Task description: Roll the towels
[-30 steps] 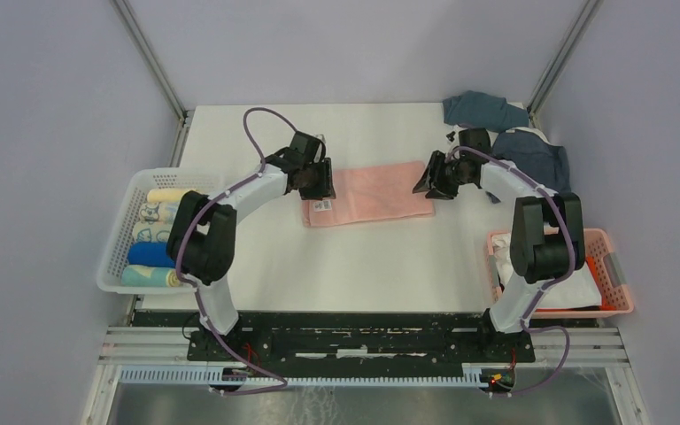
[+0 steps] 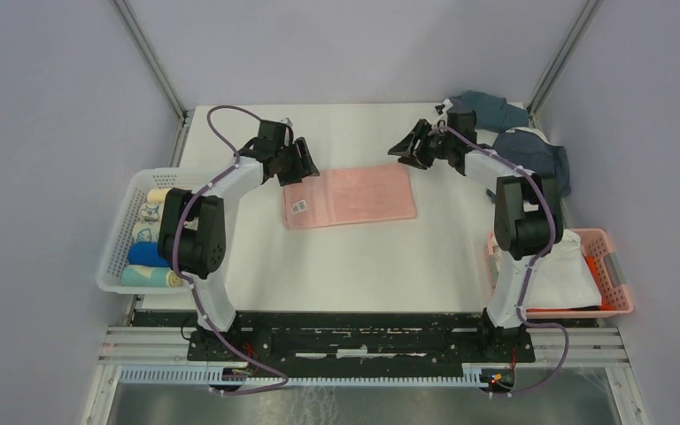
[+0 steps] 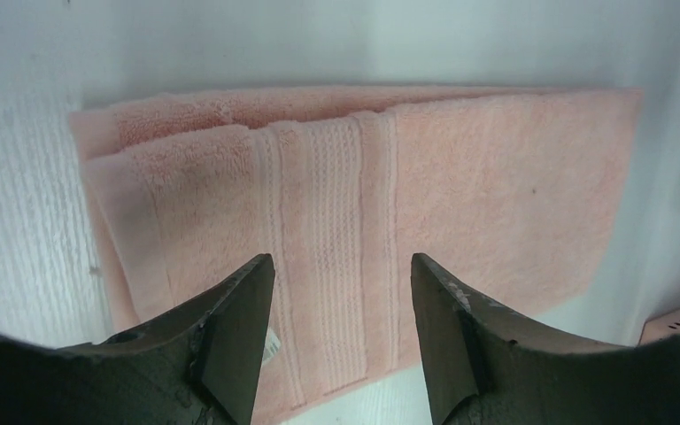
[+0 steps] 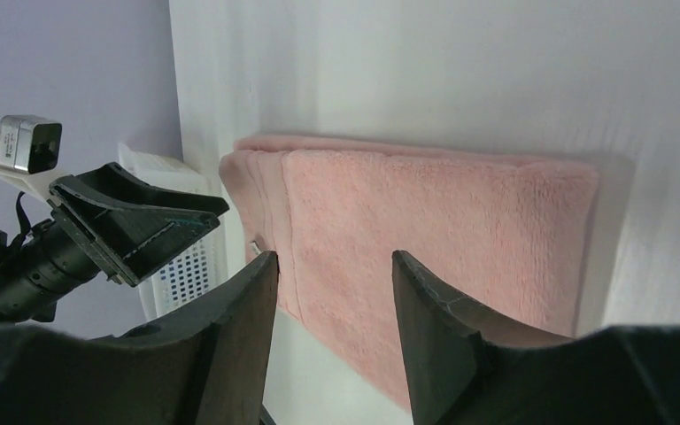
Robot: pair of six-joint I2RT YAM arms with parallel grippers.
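A pink towel (image 2: 363,195) lies folded flat in a long strip across the middle of the table, with a white label near its left end. In the left wrist view the towel (image 3: 496,195) shows ribbed bands and layered edges. My left gripper (image 2: 303,159) hangs over the towel's upper left end, fingers apart, holding nothing. My right gripper (image 2: 403,146) is open just beyond the towel's upper right corner; in the right wrist view the towel (image 4: 425,230) lies beneath its empty fingers.
A white basket (image 2: 111,266) of rolled towels stands at the left. Folded dark cloths (image 2: 505,115) lie at the back right, and a pink basket (image 2: 611,292) with white cloth at the front right. The table's front middle is clear.
The towel has shifted left from a second ago.
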